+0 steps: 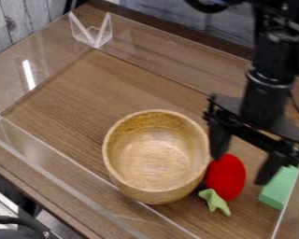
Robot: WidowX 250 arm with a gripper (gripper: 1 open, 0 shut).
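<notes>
My black gripper (246,149) hangs low over the right side, its dark fingers open on either side above a red object (226,175) with a green leafy part (215,200) at its lower end. A wooden bowl (149,161) sits just left of it. A pale green block (279,189) lies at the right, partly under the right finger. Whether the fingers touch anything I cannot tell.
A clear plastic corner piece stands at the back left. The wooden table (90,89) is clear at left and behind the bowl; its edge runs along the lower left.
</notes>
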